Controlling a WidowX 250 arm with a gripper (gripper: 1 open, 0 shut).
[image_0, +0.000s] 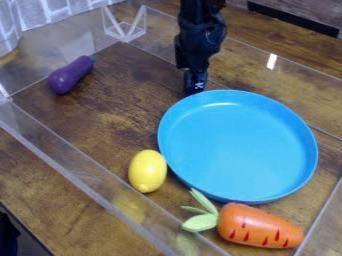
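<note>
My dark gripper (194, 78) hangs at the upper middle, low over the wooden surface just behind the blue plate (237, 142). Its fingers are dark and hard to make out against the wood; nothing is clearly held. A yellow lemon (147, 171) lies left of the plate's front edge. An orange toy carrot (261, 226) with a green top lies in front of the plate. A purple eggplant (71, 75) lies at the upper left.
Clear panels form low walls around the area, including a clear strip (74, 175) along the left front. The wood between eggplant, lemon and plate is bare.
</note>
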